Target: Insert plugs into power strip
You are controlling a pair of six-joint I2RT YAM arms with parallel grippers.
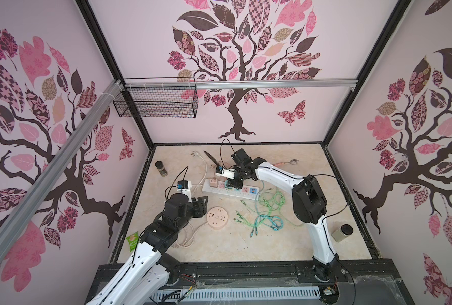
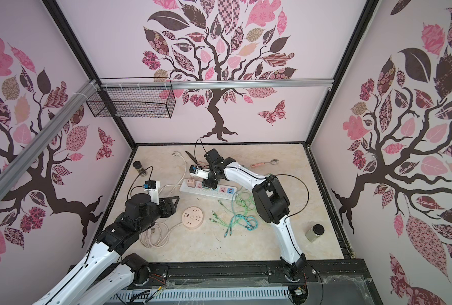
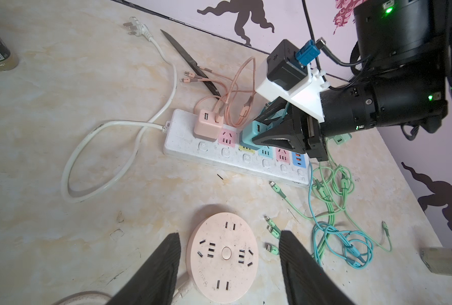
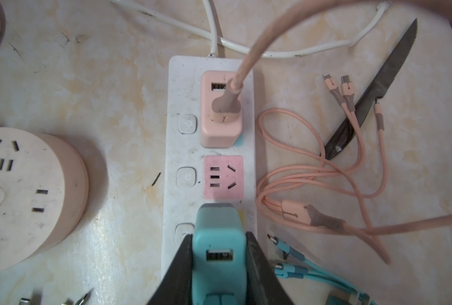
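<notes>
The white power strip [image 3: 236, 157] lies on the table, a pink USB plug [image 3: 208, 124] standing in its end socket. My right gripper is shut on a teal USB plug [image 4: 220, 231]. It holds this teal plug over the yellow socket, with the bare pink socket [image 4: 224, 177] between the two plugs. Whether its prongs are seated cannot be told, as the plug body covers them. My left gripper is open and empty, its fingers [image 3: 160, 269] spread to either side of the round pink socket block [image 3: 221, 259], which lies below on the table.
Pink cables [image 4: 312, 178] and a knife [image 4: 373, 94] lie behind the strip. Green cables [image 3: 332, 188] and blue cables [image 3: 340, 236] tangle at its right end, near a green plug [image 3: 342, 138]. A white cord [image 3: 134, 134] loops left. The front middle of the table is clear.
</notes>
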